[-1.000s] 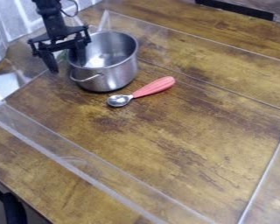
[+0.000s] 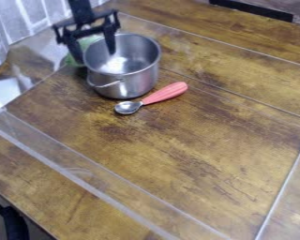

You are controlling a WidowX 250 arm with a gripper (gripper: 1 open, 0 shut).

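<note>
A steel pot (image 2: 123, 73) stands at the upper left of the wooden table. My dark gripper (image 2: 85, 37) hangs blurred just above the pot's back-left rim, its fingers pointing down; whether it is open or shut is unclear. A spoon with a pink handle (image 2: 165, 93) and a steel bowl lies just in front of the pot, to its right. A blurred green shape (image 2: 67, 52) is partly hidden behind the gripper and pot.
The wide table surface (image 2: 202, 169) to the right and front is clear. Clear edging runs along the left and right, and a dark strip (image 2: 253, 9) lies at the back right.
The gripper has moved right, from left of the pot to over its back-left rim. The pot appears slightly shifted; the spoon has not visibly moved.
</note>
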